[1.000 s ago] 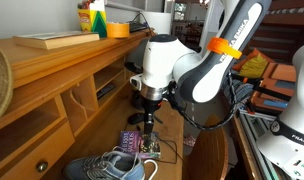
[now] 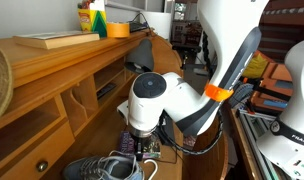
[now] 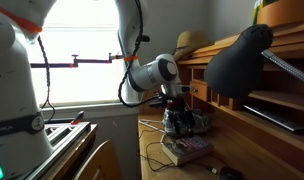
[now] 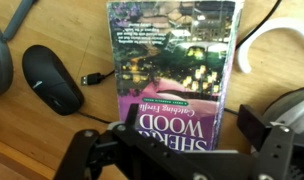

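A paperback book (image 4: 175,75) lies flat on the wooden desk, filling the middle of the wrist view; exterior view 2 has the same book (image 3: 186,149) under the arm. My gripper stands open over the book's lower end, its dark fingers spread to either side in the wrist view. The book's lower end shows between them. Exterior view 1 has the gripper low over the desk, where the arm hides most of the book. How far the fingertips are above the cover I cannot tell.
A black mouse (image 4: 52,79) lies left of the book, with a cable plug (image 4: 96,78) between them. A grey shoe (image 2: 100,167) sits close on the other side. The desk's shelves and drawers (image 2: 37,160) rise along the back.
My arm has come down and forward toward the desk, bringing the gripper low over the book. In exterior view 1 it now covers the book, which showed earlier. The shoe stays put.
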